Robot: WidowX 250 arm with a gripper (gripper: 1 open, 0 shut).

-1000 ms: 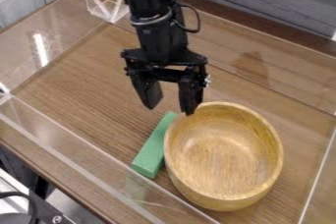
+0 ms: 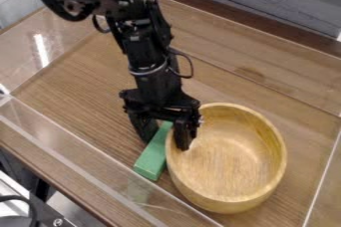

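Note:
My gripper (image 2: 163,129) hangs low from the black arm at the centre, its dark fingers around the upper part of a green block (image 2: 151,161) beside a cream oval bowl (image 2: 233,186). The fingers partly hide the block and overlap the bowl's upper left rim. Whether they touch or grasp the block, I cannot tell.
Bare wooden table (image 2: 80,92) spreads to the left and behind. A pale wall stands at the back, and a clear edge strip runs along the front left.
The arm has come forward and down, bringing the gripper from above the block and bowl onto the block's upper end. The bowl and block look unmoved.

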